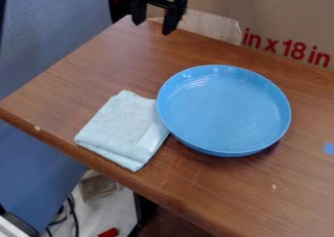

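My black gripper [154, 17] hangs over the back edge of the wooden table at the top of the view, fingers pointing down and apart, with nothing seen between them. A folded pale blue cloth [120, 134] lies at the front left of the table. A large blue plate [225, 109] sits right of the cloth, its left rim next to the cloth's edge.
The wooden table [72, 90] is clear at the back left and on the right. A cardboard box [280, 17] with red print stands behind it. A blue surface and some cables are below the left edge.
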